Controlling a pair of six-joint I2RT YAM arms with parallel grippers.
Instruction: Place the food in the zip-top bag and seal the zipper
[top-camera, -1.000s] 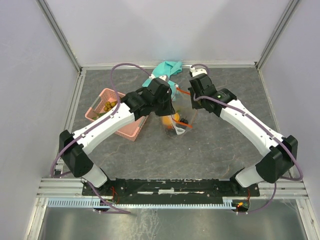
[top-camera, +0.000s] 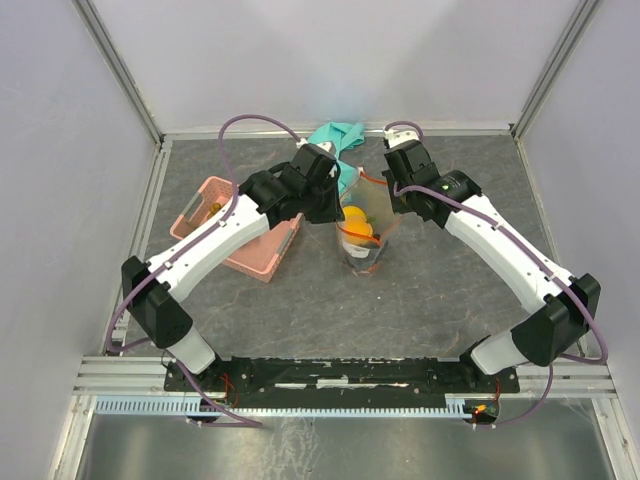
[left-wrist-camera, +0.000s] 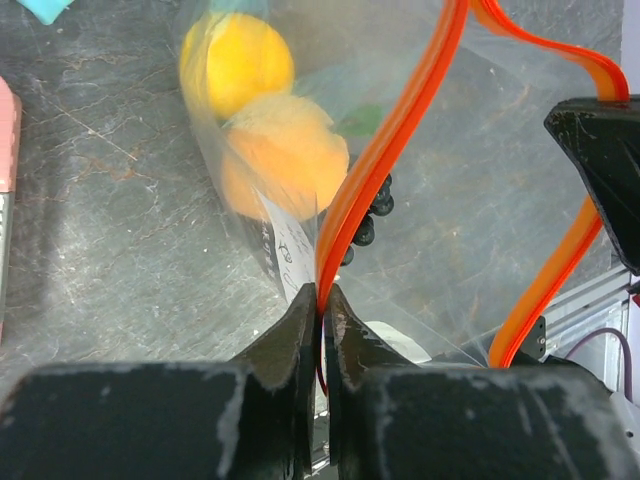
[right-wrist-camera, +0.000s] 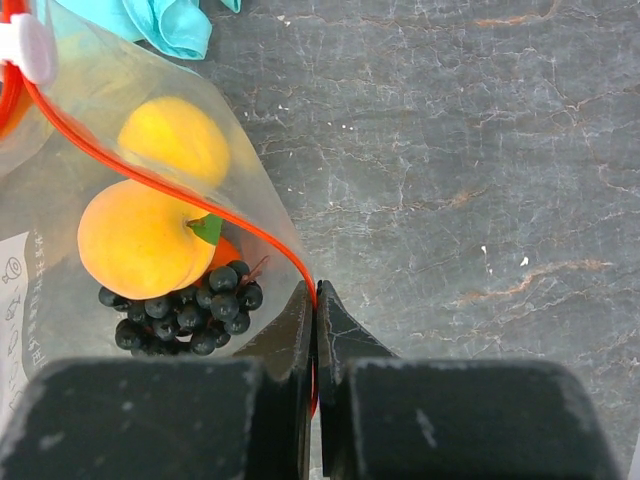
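A clear zip top bag (top-camera: 357, 262) with an orange zipper edge (left-wrist-camera: 392, 130) hangs between my two grippers, its mouth spread wide. Inside lie a yellow fruit (right-wrist-camera: 177, 140), a peach-coloured fruit (right-wrist-camera: 138, 240) with a green leaf and dark grapes (right-wrist-camera: 185, 318); a bit of orange food (right-wrist-camera: 224, 254) shows behind. My left gripper is shut on one side of the orange edge. On the opposite side, my right gripper is shut with the thin orange rim running between its fingertips. A white slider (right-wrist-camera: 36, 47) sits on the zipper at the upper left of the right wrist view.
A pink basket (top-camera: 262, 255) with some food in it stands at the left, partly under the left arm. A turquoise cloth (top-camera: 338, 136) lies behind the bag. Grey tabletop is free in front and at right.
Over the last second both grippers have shifted slightly with the bag, the right one outward. The bag's mouth has widened, and the food in it shows more clearly from above.
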